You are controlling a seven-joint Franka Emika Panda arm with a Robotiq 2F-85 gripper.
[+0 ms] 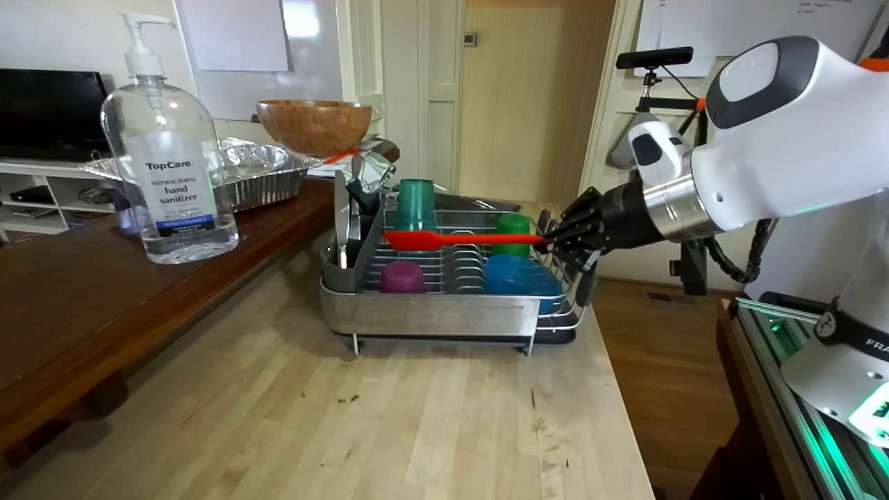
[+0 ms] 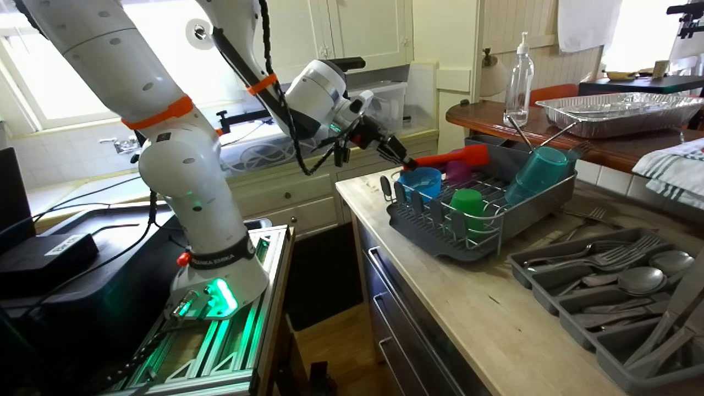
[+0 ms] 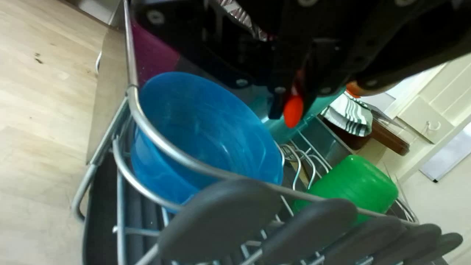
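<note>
A red spatula (image 1: 414, 240) is held level by its handle end, its blade pointing toward the cutlery holder side of the dish rack (image 1: 433, 313). My gripper (image 1: 547, 242) is shut on that handle at the rack's right end. In the wrist view the red handle tip (image 3: 293, 111) pokes out between the dark fingers, just past the blue bowl (image 3: 198, 128). Exterior view 2 has the spatula (image 2: 455, 157) across the rack, close over the blue bowl (image 2: 422, 182) and the purple cup (image 2: 458, 172). Whether it touches them I cannot tell.
A green cup (image 2: 467, 210) and a teal cup (image 2: 538, 175) also stand in the rack. Grey rack prongs (image 3: 220, 216) rise near my gripper. A cutlery tray (image 2: 614, 284) lies beside the rack. Open counter (image 1: 450, 417) stretches in front of it.
</note>
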